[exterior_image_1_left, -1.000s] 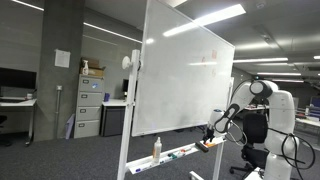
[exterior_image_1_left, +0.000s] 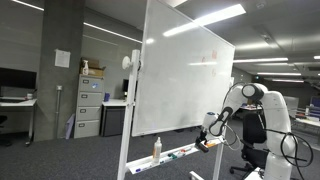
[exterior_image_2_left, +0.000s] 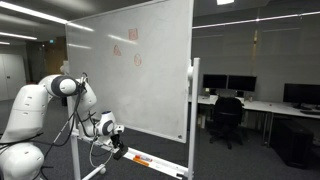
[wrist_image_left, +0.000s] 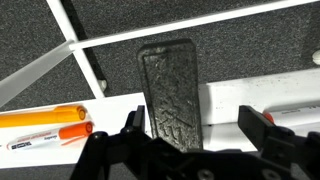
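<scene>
A black whiteboard eraser (wrist_image_left: 172, 92) lies lengthwise across the white tray in the wrist view, its far end jutting past the tray edge. My gripper is open, with one finger on each side of the eraser's near part; a gap shows on both sides, wider on the right. In exterior view 1 the gripper (exterior_image_1_left: 204, 144) is low at the right end of the board's tray, too small to make out its fingers. Exterior view 2 shows it at the tray's left part, by a dark block (exterior_image_2_left: 120, 153).
Orange (wrist_image_left: 42, 116) and red-capped markers (wrist_image_left: 50, 136) lie left of the eraser, another red one (wrist_image_left: 292, 116) to the right. The whiteboard (exterior_image_2_left: 130, 70) with faint red drawings rises above the tray. A spray bottle (exterior_image_1_left: 157, 150) stands farther along.
The arm's wrist has shifted slightly down and left in exterior view 1 over the last second. The board and tray items look unmoved.
</scene>
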